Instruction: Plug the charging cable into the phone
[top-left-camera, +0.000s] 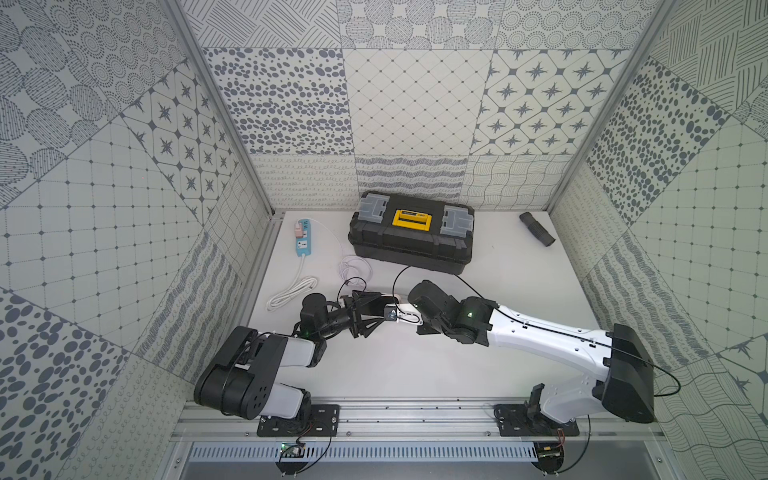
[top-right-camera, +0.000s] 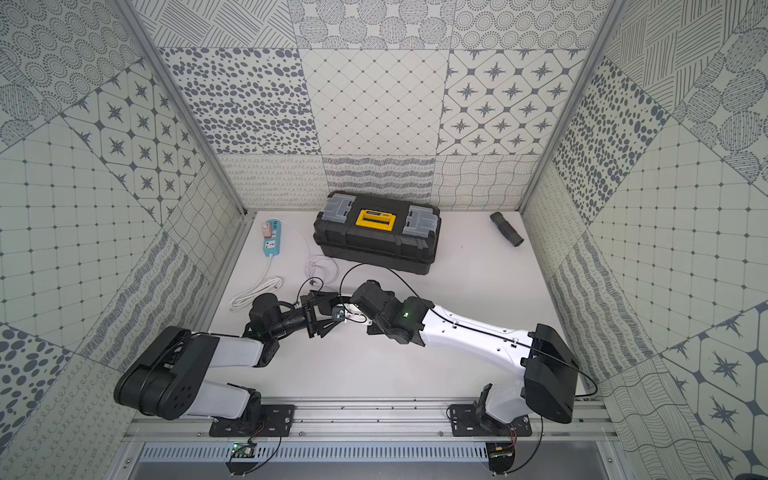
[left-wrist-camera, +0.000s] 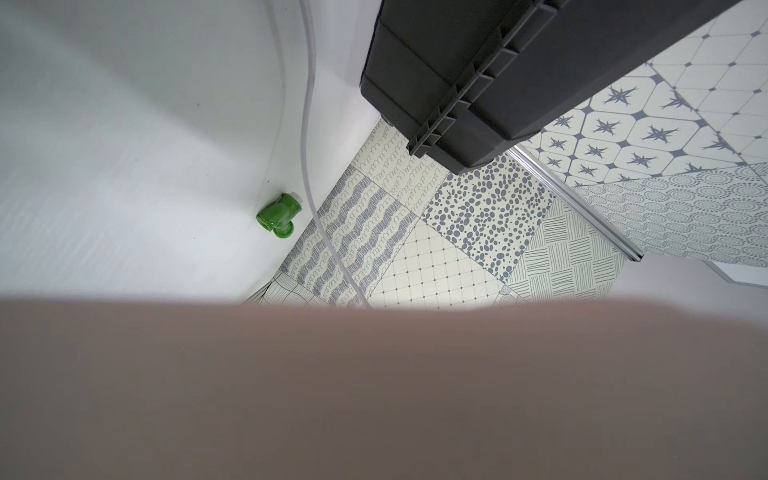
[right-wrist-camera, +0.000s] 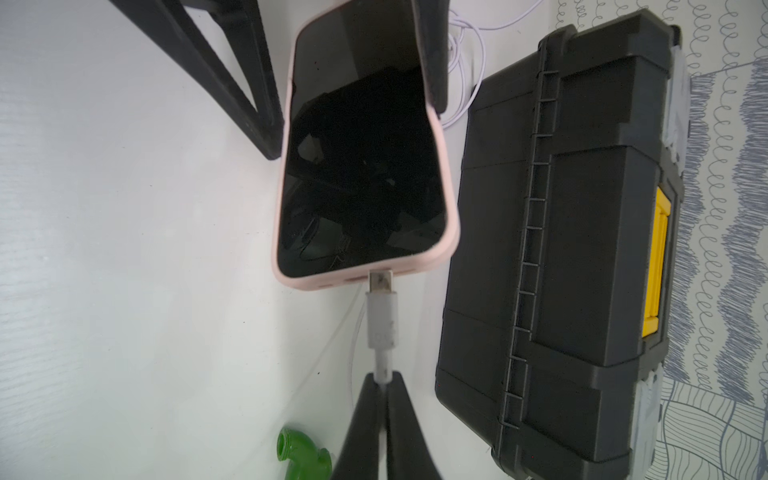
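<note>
My left gripper (top-left-camera: 369, 312) grips the pink-cased phone by its sides; in the left wrist view the case (left-wrist-camera: 384, 384) fills the lower half. My right gripper is shut on the white charging cable's plug (right-wrist-camera: 381, 320), whose metal tip is at the phone's bottom edge, at the port. How far in it sits I cannot tell. In both top views the two grippers meet above the table's front middle, partly hidden by the right wrist.
A black toolbox (top-left-camera: 410, 240) stands behind the grippers. A blue power strip (top-left-camera: 303, 237) with cable lies back left, a dark cylinder (top-left-camera: 537, 229) back right. A green pipe piece (right-wrist-camera: 304, 452) shows in the right wrist view.
</note>
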